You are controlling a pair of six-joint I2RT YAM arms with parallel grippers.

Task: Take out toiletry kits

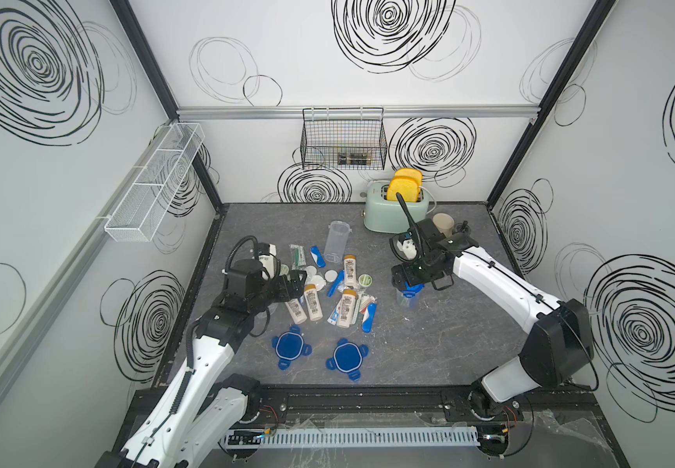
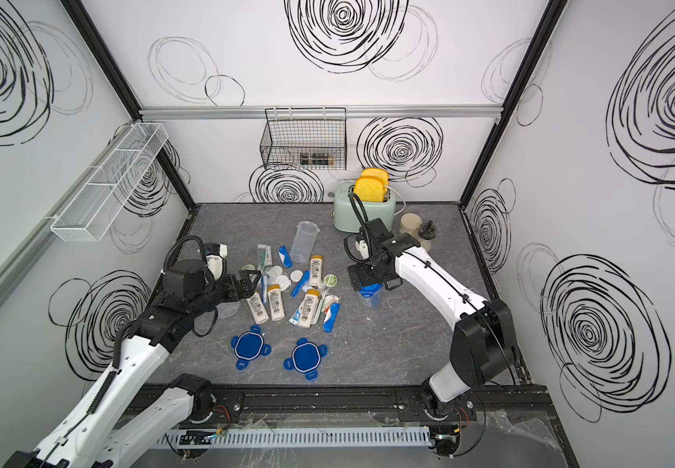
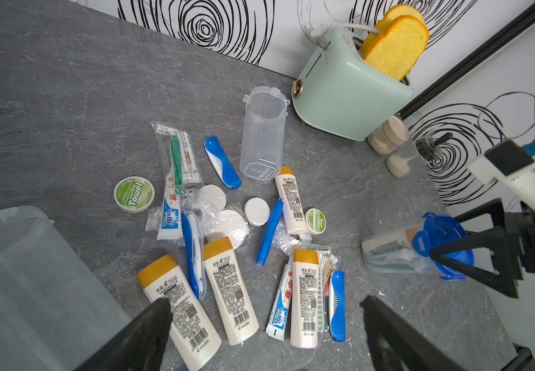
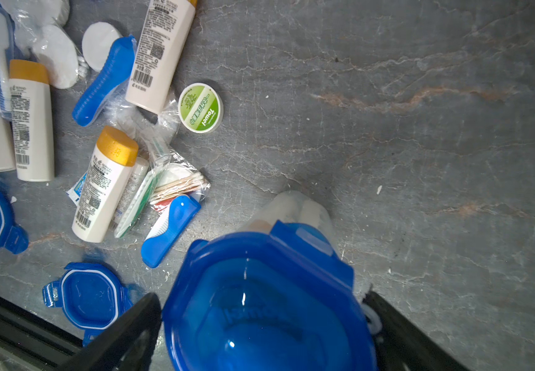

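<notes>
A clear kit container [image 3: 391, 252] with a blue lid [image 4: 267, 309] stands on the table at right; my right gripper [image 2: 367, 274] is open around its lid end. Toiletries are spread across the middle: shampoo bottles [image 3: 304, 298], combs [image 3: 336, 305], toothpaste [image 3: 279, 298] and bagged items. My left gripper [image 1: 294, 282] hangs open above the left part of them. An empty clear container [image 3: 263, 131] lies behind, another [image 3: 38, 284] at left. Two blue lids [image 1: 289, 344] [image 1: 347, 357] lie near the front.
A green toaster [image 3: 352, 83] with yellow slices stands at back right beside jars [image 3: 388, 136]. A wire basket [image 1: 343, 140] hangs on the back wall, a white rack [image 1: 150, 187] on the left wall. Bare table shows at front right.
</notes>
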